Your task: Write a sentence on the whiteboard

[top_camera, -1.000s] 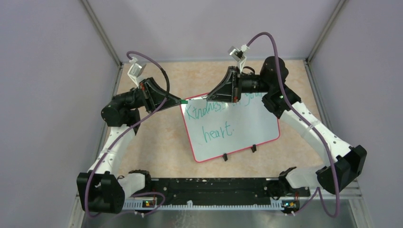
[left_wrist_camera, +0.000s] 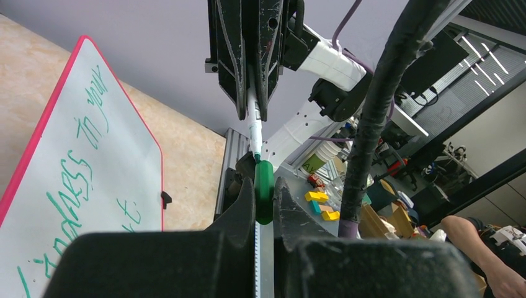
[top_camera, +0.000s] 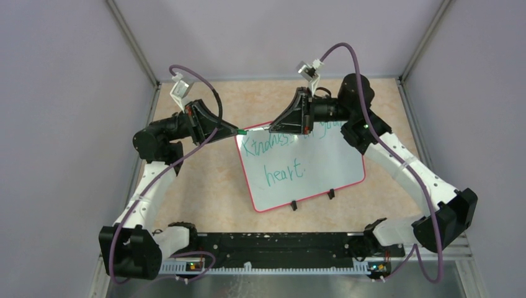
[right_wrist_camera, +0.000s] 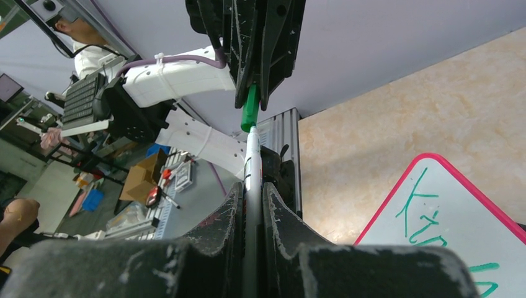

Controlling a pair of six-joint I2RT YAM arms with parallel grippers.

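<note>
The whiteboard (top_camera: 310, 171) lies on the table with a red rim and green writing that reads "Kindness in your heart.", partly covered by the right arm. Above its upper left edge, my left gripper (top_camera: 238, 131) is shut on the green cap (left_wrist_camera: 264, 189). Facing it from the right, my right gripper (top_camera: 270, 128) grips the white marker (right_wrist_camera: 253, 180) by its body, shut on it. In the left wrist view the marker's green tip is at the cap's mouth, a little off its middle. I cannot tell whether the tip is inside.
Two black clips (top_camera: 294, 205) sit along the board's lower edge. Bare table (top_camera: 205, 180) shows left of the board. Purple cables (top_camera: 149, 183) loop along both arms.
My left gripper and the cap have shifted very slightly toward the marker. The right arm and the board look unmoved.
</note>
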